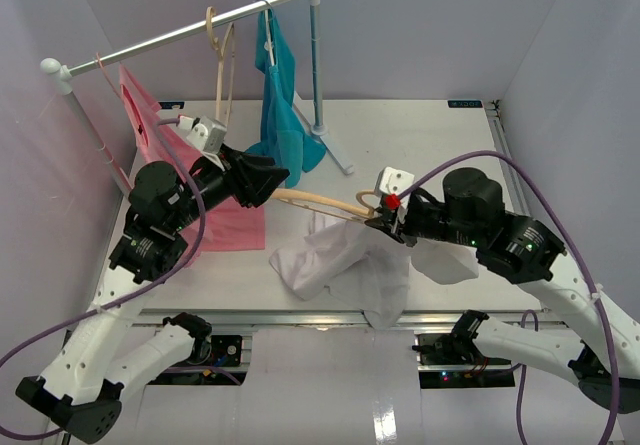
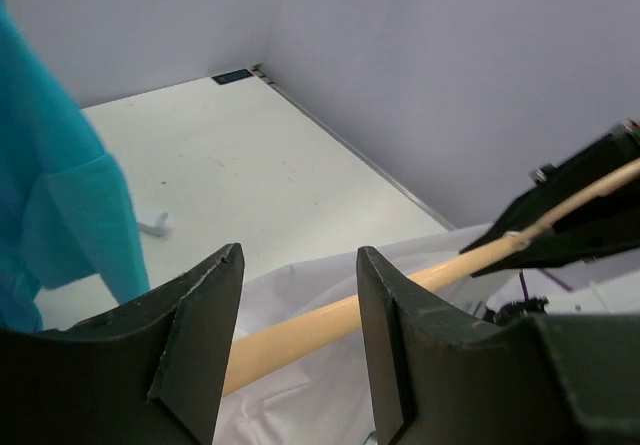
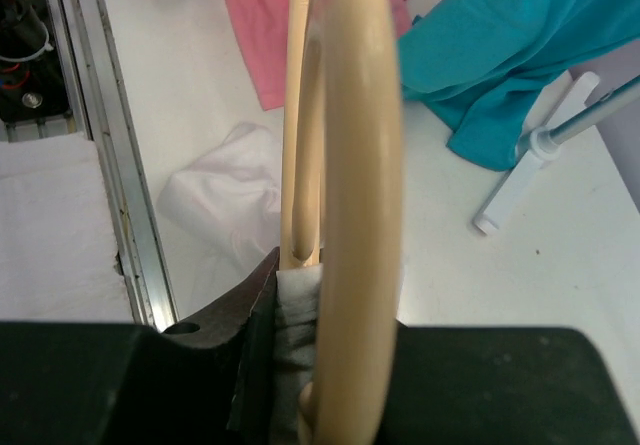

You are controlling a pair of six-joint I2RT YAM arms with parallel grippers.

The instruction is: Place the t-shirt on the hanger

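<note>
A wooden hanger (image 1: 315,200) stretches between my grippers, with my right gripper (image 1: 385,215) shut on it near the hook; in the right wrist view its wood fills the middle. My left gripper (image 1: 262,177) is at the far end, the hanger crossing between or just beyond its parted fingers in the left wrist view. The white t-shirt (image 1: 320,260) is held up with the hanger in my right gripper, its lower part crumpled on the table, partly hidden by my right arm.
The rack (image 1: 170,35) at the back left holds a pink garment (image 1: 145,125), a teal garment (image 1: 280,125) and bare wooden hangers (image 1: 220,75). The table (image 1: 420,135) is clear at the back right.
</note>
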